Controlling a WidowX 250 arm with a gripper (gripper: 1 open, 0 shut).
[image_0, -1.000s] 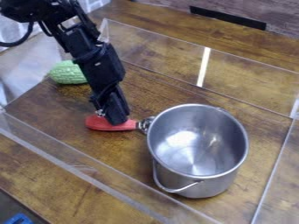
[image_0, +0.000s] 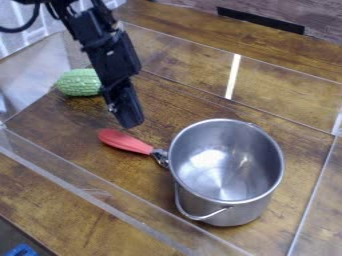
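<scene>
My black gripper (image_0: 126, 112) hangs in the upper left, above and a little behind a red-handled utensil (image_0: 126, 141) lying on the wooden surface. It looks shut, with nothing visible in it. The utensil's metal end reaches to the left side of a large steel pot (image_0: 227, 160), which stands at the right with its wire handle down at the front.
A pale green corn-like vegetable (image_0: 78, 83) lies at the left behind the arm. Clear panels edge the wooden surface (image_0: 80, 190). The area at the back, around a white tape strip (image_0: 233, 75), is clear.
My gripper has risen away from the red handle, upward and slightly back. The utensil has shifted a little; the pot and vegetable have stayed in place.
</scene>
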